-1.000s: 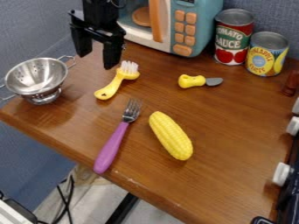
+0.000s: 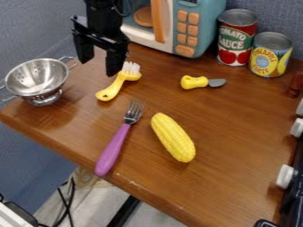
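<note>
My black gripper [image 2: 98,58] hangs at the upper left over the table, its two fingers apart with nothing seen between them, just above and left of a yellow brush [image 2: 116,84] with white bristles. A metal colander [image 2: 35,78] sits left of it. A fork with a purple handle [image 2: 112,149] lies in the middle, beside a yellow corn cob [image 2: 173,137]. A small yellow-handled knife [image 2: 196,82] lies further back on the right.
A teal toy microwave [image 2: 183,22], a tomato sauce can [image 2: 236,37] and a yellow can [image 2: 270,55] stand at the back. A dark stove with white knobs [image 2: 290,177] lines the right edge. The table [image 2: 225,168] is clear at front right.
My gripper has shifted very slightly over the past second, staying above the colander and brush area. The objects on the table have not moved.
</note>
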